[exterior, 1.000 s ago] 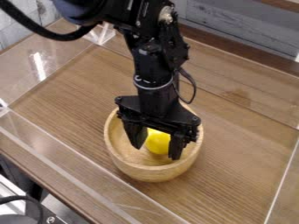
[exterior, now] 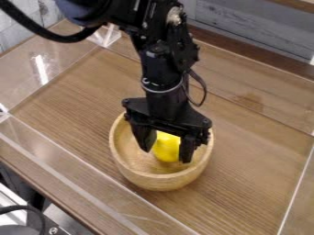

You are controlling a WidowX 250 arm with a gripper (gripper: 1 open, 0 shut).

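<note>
My black gripper [exterior: 166,139] hangs down from the top of the view into a tan round bowl [exterior: 160,181] at the centre front of the wooden table. A yellow object [exterior: 167,150] lies in the bowl between the two fingers, partly hidden by them. I cannot tell whether the fingers grip it or only stand around it.
The wooden tabletop [exterior: 258,165] is clear to the right and left of the bowl. A pale raised edge runs along the back, and strips border the left and front. A black cable [exterior: 31,209] lies at the lower left corner.
The gripper has shifted slightly over the last second, with its fingers still around the yellow object. The bowl stays about where it was.
</note>
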